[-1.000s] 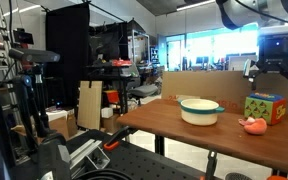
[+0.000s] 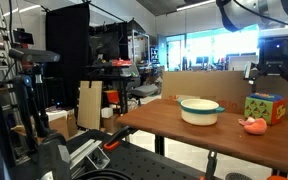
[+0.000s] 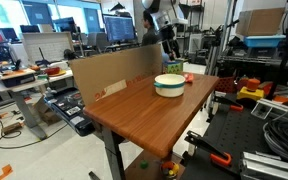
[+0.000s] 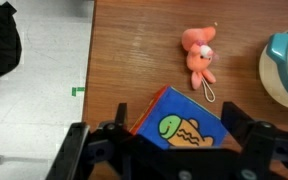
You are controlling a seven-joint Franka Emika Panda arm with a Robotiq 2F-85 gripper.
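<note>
A colourful box (image 2: pixel 265 108) stands on the wooden table, under my gripper (image 2: pixel 274 76) in exterior view 1. My gripper is open, its fingers wide apart with nothing between them. From the wrist view, the box's blue top with a cartoon picture (image 4: pixel 187 124) shows just ahead of the gripper, its near part hidden by the gripper body. A pink-orange soft toy (image 4: pixel 198 55) with a thin loop lies on the table beside the box. Further off sits a round white bowl with a green rim (image 2: pixel 199 112), apart from both.
The wooden table (image 3: pixel 149 121) is clear on the far side of the bowl from the box. An upright brown panel (image 3: pixel 112 75) runs along one long side. The table's edge lies close to the box in the wrist view.
The upper arm shifts slightly in exterior view 1, with the gripper staying above the box. The box, toy and bowl keep their places.
</note>
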